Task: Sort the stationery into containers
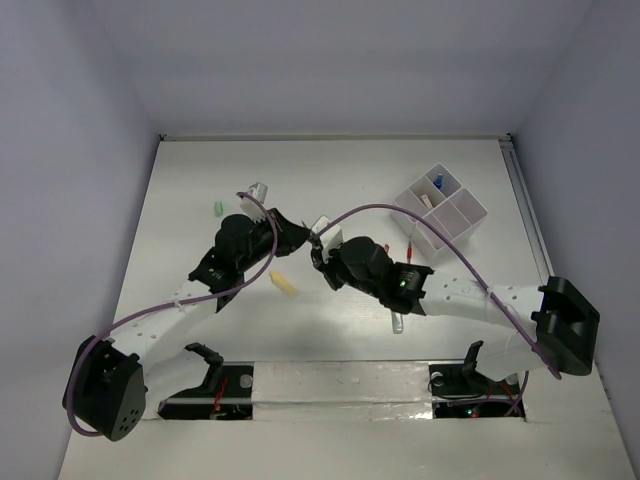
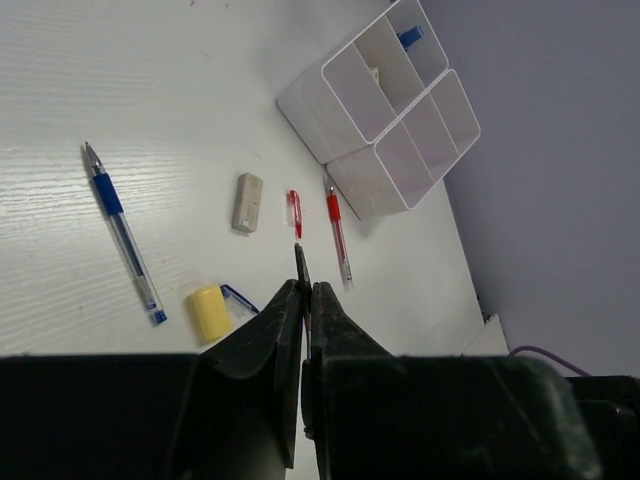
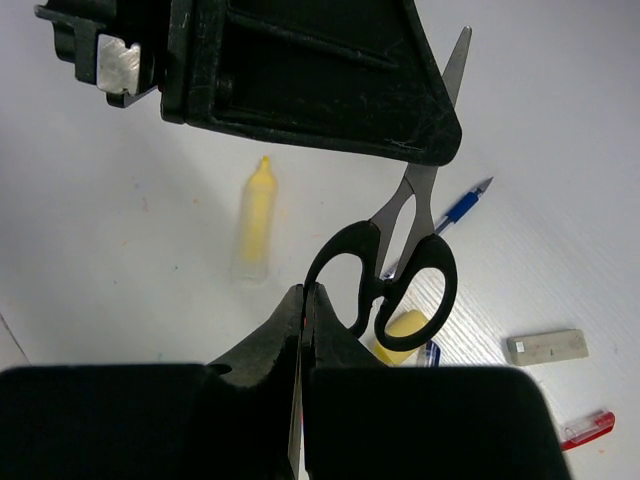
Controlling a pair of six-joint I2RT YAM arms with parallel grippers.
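Both grippers are on one pair of black-handled scissors [image 3: 422, 185] in mid-air. My left gripper is shut across the metal blades, the tip poking out past its fingers in the left wrist view. My right gripper is shut on the rim of one handle loop. A white divided container [image 1: 468, 212] stands at the right back, holding a blue item [image 2: 410, 37] and a pale one. On the table lie a blue pen [image 2: 128, 240], a grey eraser [image 2: 247, 203], a red pen [image 2: 338, 235] and a yellow piece [image 2: 210, 313].
A red cap [image 2: 295, 212] and a blue cap [image 2: 238, 299] lie loose. A yellow bottle-shaped marker [image 3: 256, 222] rests below the arms, and a green item [image 1: 218, 209] sits at the far left. The back middle of the table is clear.
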